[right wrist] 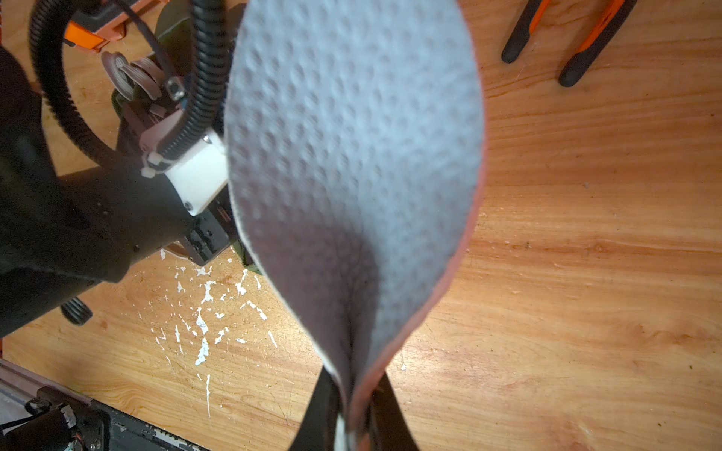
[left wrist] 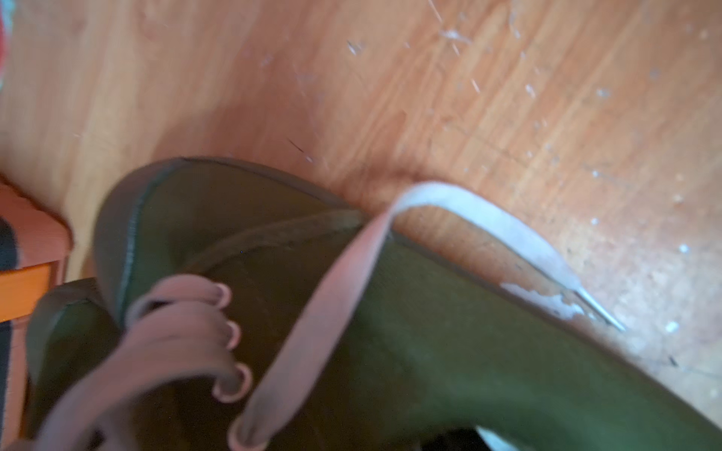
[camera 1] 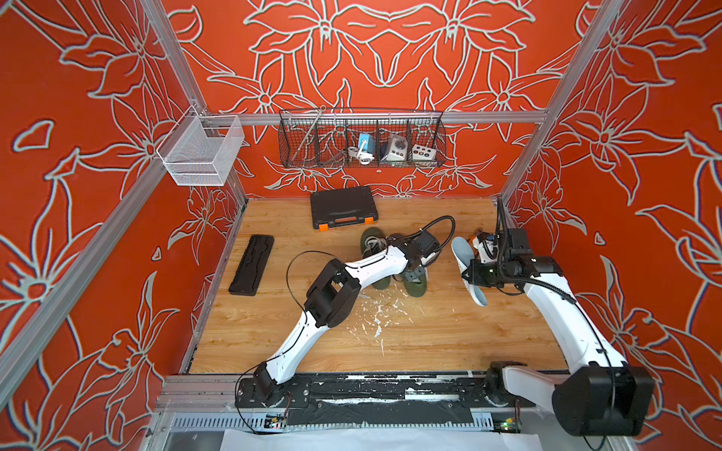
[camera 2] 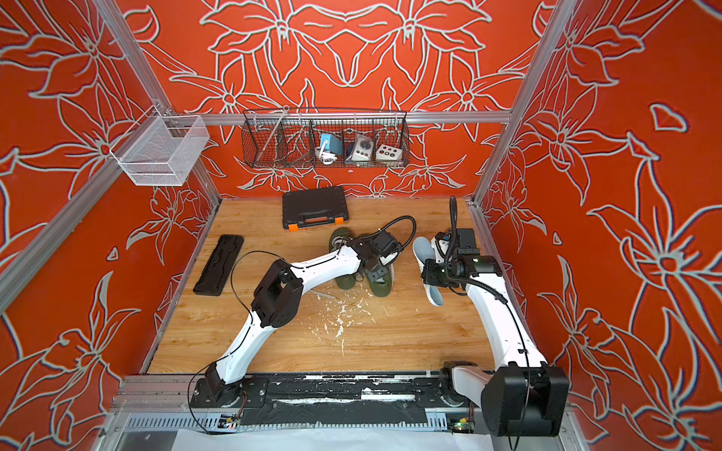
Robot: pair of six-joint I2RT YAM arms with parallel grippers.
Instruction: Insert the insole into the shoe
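Note:
My right gripper [camera 1: 469, 273] is shut on a pale blue-grey dimpled insole [right wrist: 353, 150], holding it pinched at its narrow middle, right of the shoes and clear of them. Two olive shoes with pale laces stand at mid table; the right shoe [camera 2: 380, 287] lies under my left gripper [camera 2: 376, 269], the other shoe [camera 2: 344, 281] beside it. In the left wrist view, olive fabric [left wrist: 474, 330] and a loose lace [left wrist: 451, 197] fill the lower part. The left gripper's fingers are hidden there and too small to read overhead.
A black case [camera 1: 343, 203] lies at the back, a black tray [camera 1: 251, 263] at the left. Orange-handled tools [right wrist: 594, 49] lie at the right, partly behind the right arm. The front middle of the wooden table [camera 1: 421, 338] is clear apart from white scuffs.

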